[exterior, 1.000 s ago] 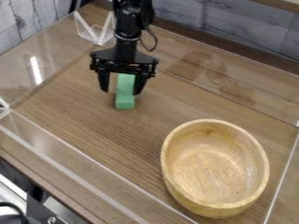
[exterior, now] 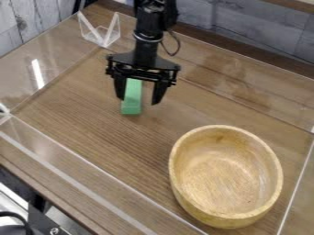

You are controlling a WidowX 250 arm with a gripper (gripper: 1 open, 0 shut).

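Note:
My black gripper point(exterior: 141, 83) stands open over the wooden table point(exterior: 86, 147), above and around a small green block point(exterior: 130, 101). The block sits toward the left of the gap between the two dark fingers, its lower part in plain view below the gripper. Whether either finger touches it, I cannot tell.
A large yellow oval bowl point(exterior: 226, 174) rests at the front right. A clear plastic piece point(exterior: 98, 27) is at the back left near the table's edge. The middle and left of the table are mostly free.
The gripper has shifted to the right relative to the green block, which now shows nearer the left finger instead of centred.

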